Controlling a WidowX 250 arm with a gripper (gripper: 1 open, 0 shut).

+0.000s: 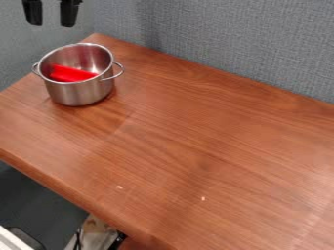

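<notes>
A steel pot [81,92] with two side handles stands on the wooden table at the upper left. Inside it lies a red elongated object [68,73], its exact shape partly hidden by the pot wall. Above and slightly left of the pot, at the top edge of the view, the two black fingers of my gripper [51,14] hang apart, open and empty.
The wooden tabletop [209,156] is clear to the right and front of the pot. A grey fabric partition [235,44] runs along the back. Past the table's front-left edge are a dark gap and some cluttered items below.
</notes>
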